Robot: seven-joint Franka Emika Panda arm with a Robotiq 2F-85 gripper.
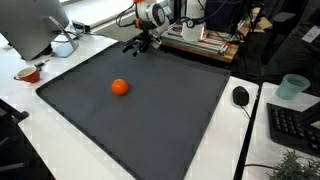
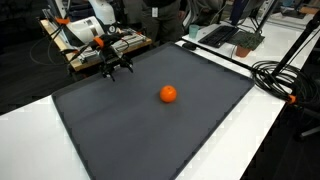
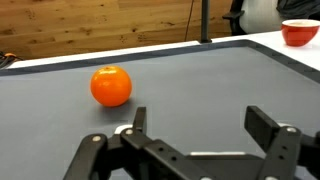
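Note:
An orange ball [image 1: 120,87] rests on the dark grey mat [image 1: 150,120], left of the middle in exterior view 1. The same orange ball [image 2: 168,93] shows right of centre in exterior view 2. From the wrist, the ball [image 3: 111,86] appears at upper left, ahead of the fingers and apart from them. My gripper has its two fingers wide apart, with only bare mat seen between them. In exterior view 2 the gripper [image 2: 110,73] is low over the far left part of the mat, away from the ball.
A red cup [image 1: 30,74] stands off the mat's left edge. A coil of black cable [image 2: 278,77] lies beyond the mat in exterior view 2. A mouse [image 1: 241,97], a keyboard [image 1: 296,127] and a greenish cup [image 1: 292,87] lie to the right. Most of the mat is clear.

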